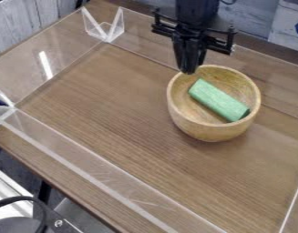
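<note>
A round tan bowl (188, 116) sits on the wooden table right of centre, with a green rectangular block (218, 99) lying inside it, slanted from upper left to lower right. The dark robot gripper (189, 60) hangs just above the bowl's back left rim, to the upper left of the green block. Its fingers point down; whether anything is between them or how far apart they are is hard to tell.
A clear plastic bracket-like piece (104, 26) stands at the back left. The wooden table (102, 136) is bare in the left and front. A grey and black fixture (24, 218) shows at the lower left corner.
</note>
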